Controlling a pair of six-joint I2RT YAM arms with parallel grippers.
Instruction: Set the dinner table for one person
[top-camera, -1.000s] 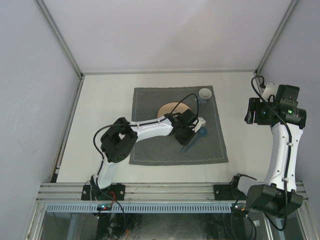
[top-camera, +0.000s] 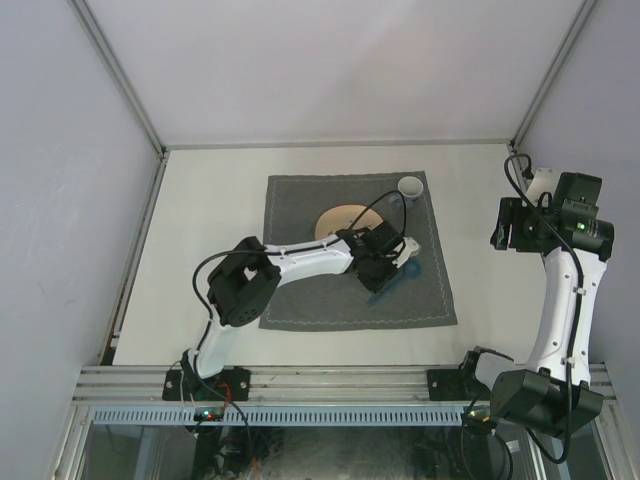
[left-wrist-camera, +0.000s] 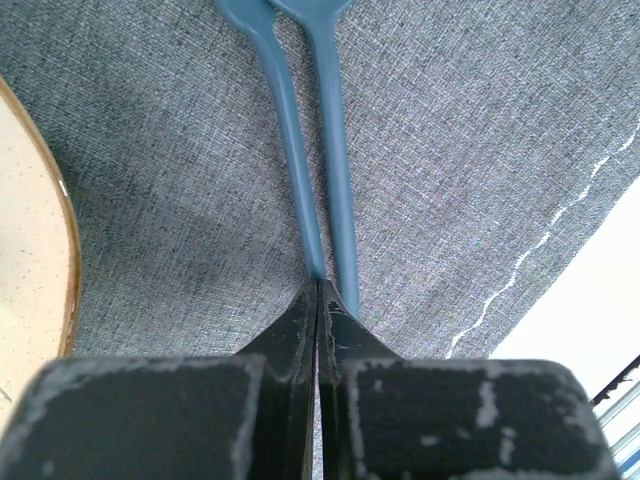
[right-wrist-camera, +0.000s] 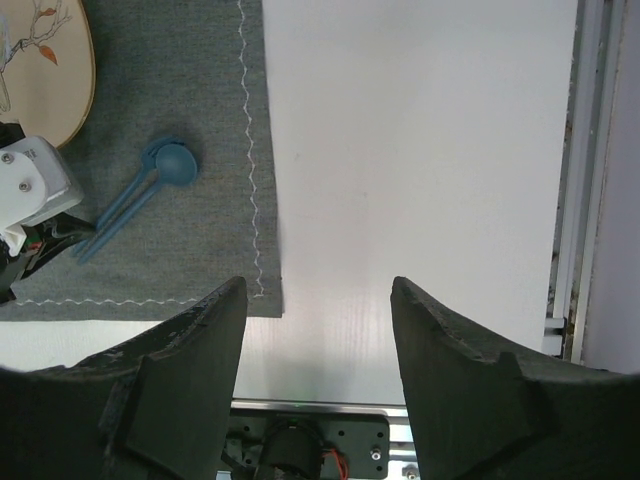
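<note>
My left gripper is shut with nothing between its fingers, low over the placemat. In the left wrist view the blue fork's handle (left-wrist-camera: 290, 140) ends right at the closed tips, outside them. Beside it lies the blue spoon's handle (left-wrist-camera: 338, 160), its end partly behind the right finger. In the right wrist view the spoon's bowl (right-wrist-camera: 177, 165) overlaps the fork's head (right-wrist-camera: 157, 148), hiding the tines. The round plate (top-camera: 338, 219) lies left of the cutlery, partly covered by my left arm. A white cup (top-camera: 410, 187) stands at the mat's upper right. My right gripper is open and empty.
The grey placemat (top-camera: 320, 310) lies mid-table, with its front part clear. Bare white table (top-camera: 205, 210) stretches to both sides. My right arm (top-camera: 570, 300) keeps to the far right, off the mat.
My left gripper closed right at the end of the blue fork's handle but didn't catch it. The fork and spoon have shifted slightly to the right in the top view.
</note>
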